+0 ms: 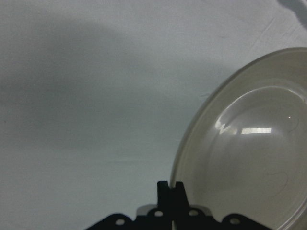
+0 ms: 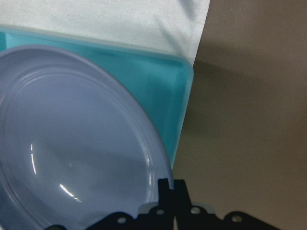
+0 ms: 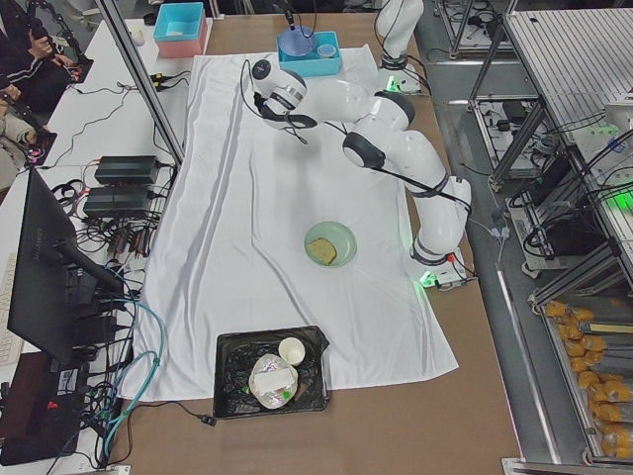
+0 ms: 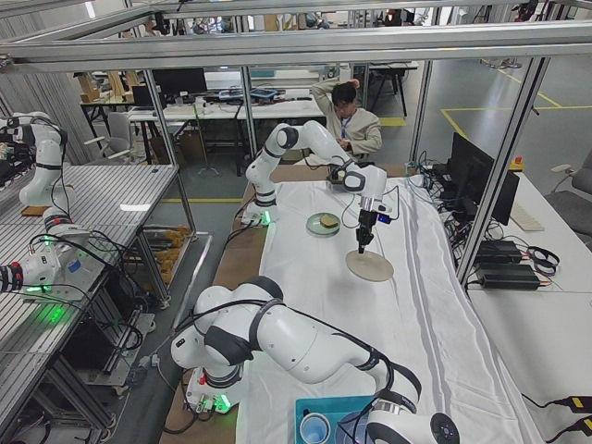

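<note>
My left gripper is shut on the rim of a beige plate (image 1: 249,143), which in the camera right view (image 4: 369,268) hangs from that gripper above the white cloth. My right gripper is shut on the rim of a blue plate (image 2: 76,134), which is over a turquoise tray (image 2: 165,110) at the far edge of the cloth (image 3: 198,297); the camera left view shows that blue plate (image 3: 295,42) there too.
A green plate (image 3: 329,230) with a yellowish piece (image 3: 321,250) lies mid-table. A black tray (image 3: 232,386) with a white cup and bag stands at the near edge. A blue cup (image 4: 314,427) is in the turquoise tray.
</note>
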